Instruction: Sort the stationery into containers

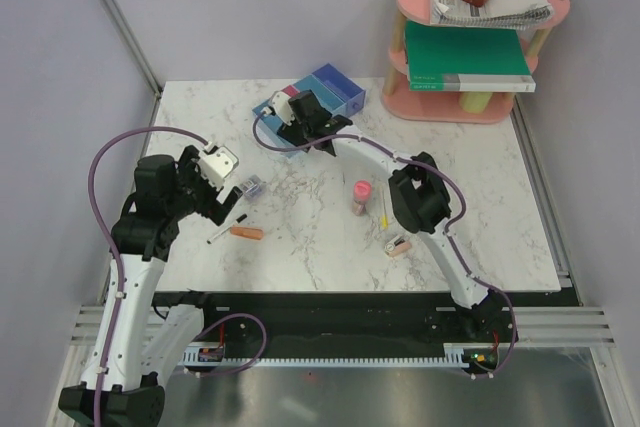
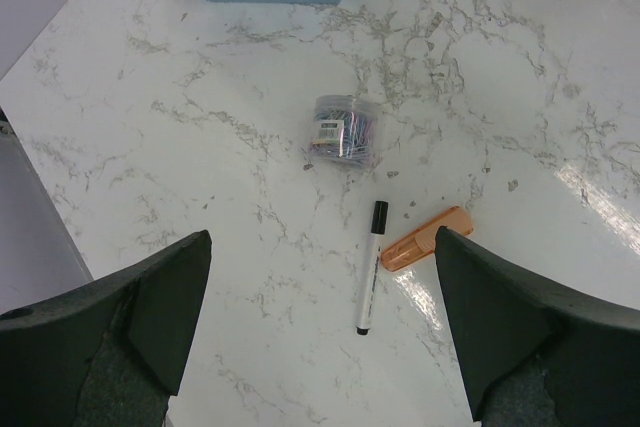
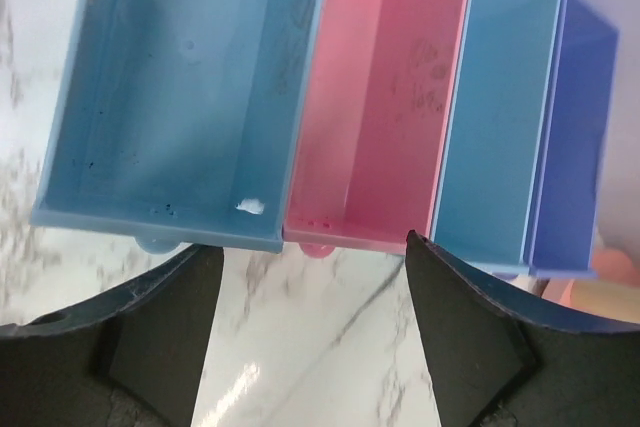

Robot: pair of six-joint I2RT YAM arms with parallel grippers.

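The organiser of blue, pink and violet bins (image 1: 337, 87) stands at the back; in the right wrist view my right gripper is part open at the near edge of the blue (image 3: 175, 97) and pink bins (image 3: 380, 117), all empty where visible. My left gripper hangs open over the left side, above a clip jar (image 2: 342, 130), a marker (image 2: 370, 267) and an orange tool (image 2: 410, 247).
A pink-topped bottle (image 1: 361, 197), a yellow pencil (image 1: 384, 207) and a small pink item (image 1: 398, 248) lie centre right. A three-tier pink shelf (image 1: 435, 107) with books and newspapers fills the back right.
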